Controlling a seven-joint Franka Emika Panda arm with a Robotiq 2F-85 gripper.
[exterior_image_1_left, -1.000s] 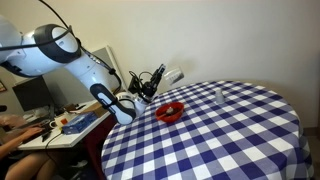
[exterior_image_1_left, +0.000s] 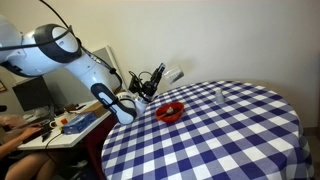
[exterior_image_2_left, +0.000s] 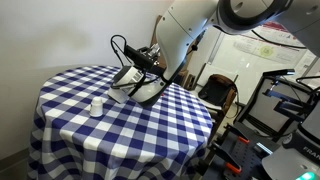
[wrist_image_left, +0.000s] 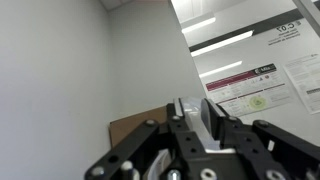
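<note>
Above the table, my gripper (exterior_image_1_left: 160, 75) is tipped up and to the right in exterior view 1. It is shut on a pale, whitish object (exterior_image_1_left: 174, 76), seemingly a cup, which is tilted and clear of the table. Pale material of the held object (wrist_image_left: 194, 112) shows between the dark fingers in the wrist view; its full shape cannot be told there. Below the gripper a red bowl (exterior_image_1_left: 170, 112) rests on the table, with something small and light inside. I cannot make out the bowl in exterior view 2, where the arm (exterior_image_2_left: 155, 90) blocks part of the table.
A small white container (exterior_image_1_left: 219, 95) stands upright on the blue-and-white checked tablecloth (exterior_image_1_left: 225, 140), well apart from the bowl. Much of the tabletop around it is bare. A chair (exterior_image_2_left: 218, 92) stands beyond the table, and a monitor (exterior_image_1_left: 33, 95) is at the left.
</note>
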